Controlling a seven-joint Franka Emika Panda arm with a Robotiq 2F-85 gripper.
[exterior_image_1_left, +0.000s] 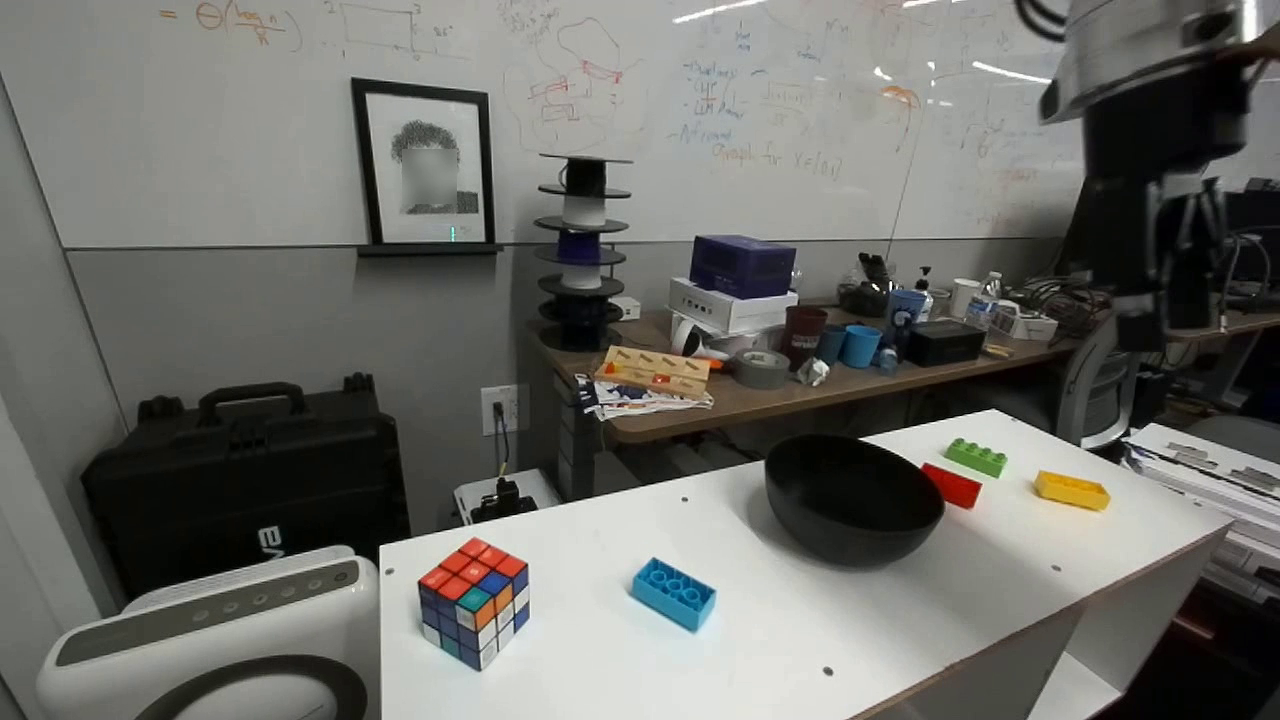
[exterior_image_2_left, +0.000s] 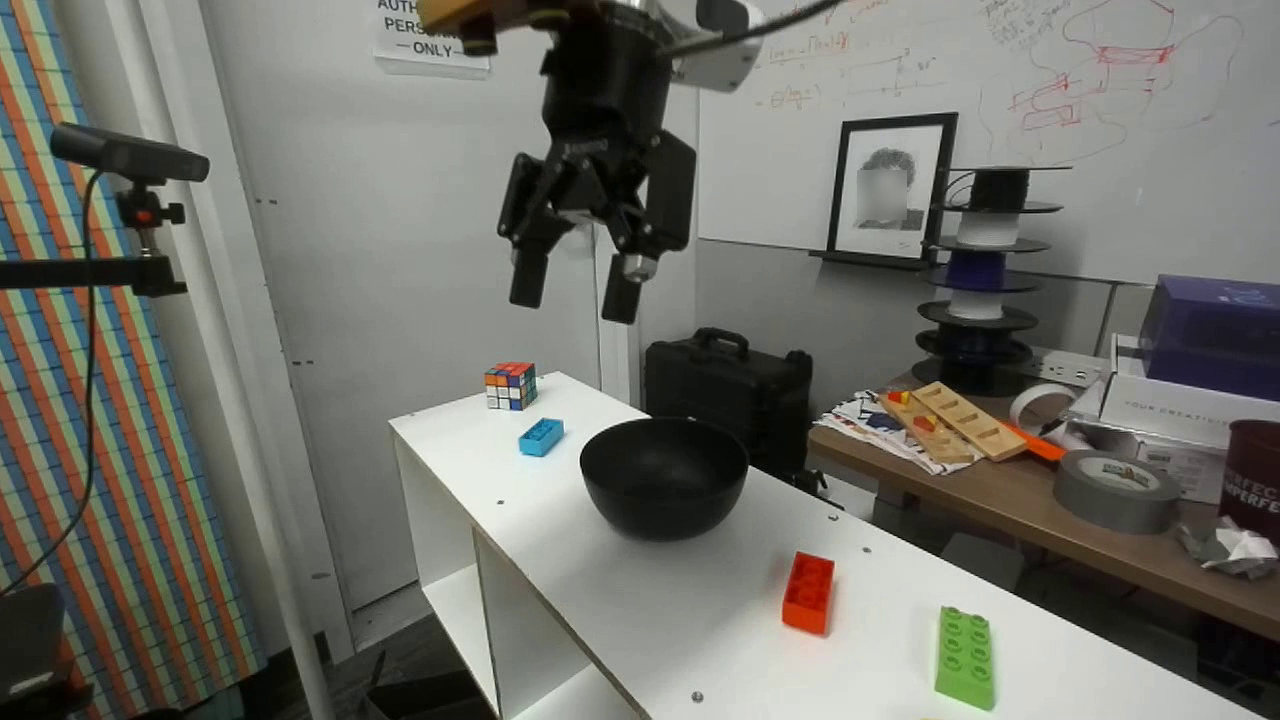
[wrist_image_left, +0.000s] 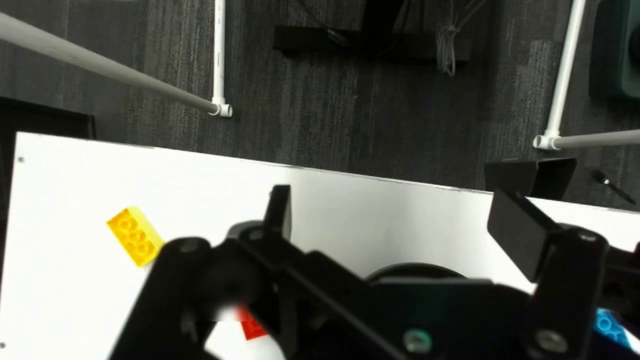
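Note:
My gripper (exterior_image_2_left: 576, 300) hangs open high above the white table, its two fingers wide apart with nothing between them in the wrist view. Below it on the table stands an empty-looking black bowl (exterior_image_1_left: 854, 502). A red brick (exterior_image_2_left: 809, 593) lies close beside the bowl, with a green brick (exterior_image_2_left: 966, 656) farther along. The yellow brick (wrist_image_left: 135, 236) rests near the table's end. On the bowl's other side are a blue brick (exterior_image_1_left: 674, 593) and a Rubik's cube (exterior_image_1_left: 475, 602). In the wrist view the gripper's body hides most of the bowl and part of the red brick.
The white table (exterior_image_1_left: 768, 648) has bare surface between the blue brick and the bowl. Behind it runs a cluttered brown desk (exterior_image_1_left: 672, 420) with boxes, tape and a spool stack (exterior_image_1_left: 583, 258). White pipes (wrist_image_left: 219, 54) stand on the floor past the table's edge.

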